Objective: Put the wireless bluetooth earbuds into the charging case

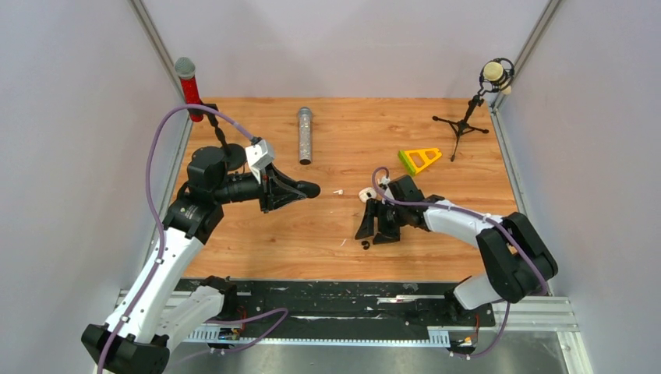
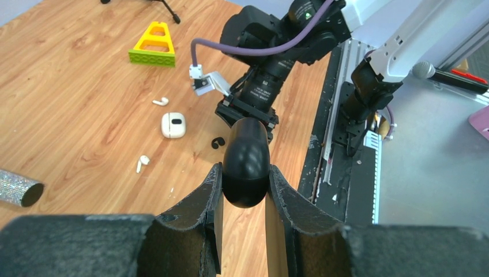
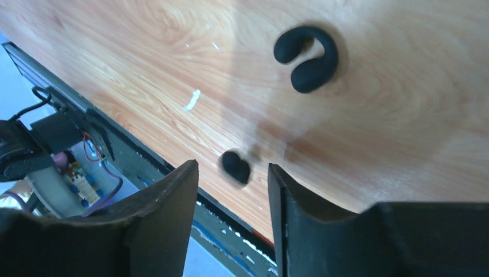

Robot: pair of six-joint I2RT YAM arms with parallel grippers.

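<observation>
In the left wrist view my left gripper is closed on a glossy black oblong case [image 2: 245, 156], held above the table. The white earbud case [image 2: 173, 124] rests on the wood, with white earbuds [image 2: 142, 161] near it. My right gripper stands open, low over the table; a small blurred black piece [image 3: 235, 167] shows between and beyond its fingertips. A black horseshoe-shaped piece [image 3: 311, 66], perhaps two black earbuds, lies on the table in the right wrist view.
A silver microphone [image 1: 305, 135] lies at the back, a yellow-green triangle [image 1: 420, 160] at back right, and a microphone tripod [image 1: 460, 125] beyond it. A red microphone on a stand [image 1: 190, 93] is at back left. The table's front edge borders a black rail.
</observation>
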